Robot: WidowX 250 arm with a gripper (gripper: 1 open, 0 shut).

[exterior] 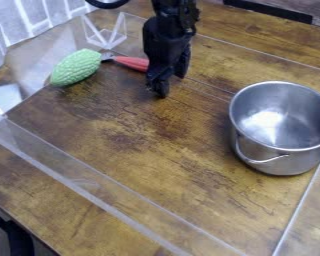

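Observation:
The black gripper (162, 80) hangs low over the wooden table at the upper middle, beside a red-handled utensil (128, 62) with a pale head that points up to the left. The gripper overlaps the near end of the handle; whether it holds it is unclear. A light green textured object (76, 68), oblong, lies to the left. A steel pot (280, 122) stands on the right.
Clear plastic walls (96, 185) edge the wooden work surface (149, 150). A pale object (4, 97) is at the left edge. The middle and front of the surface are clear.

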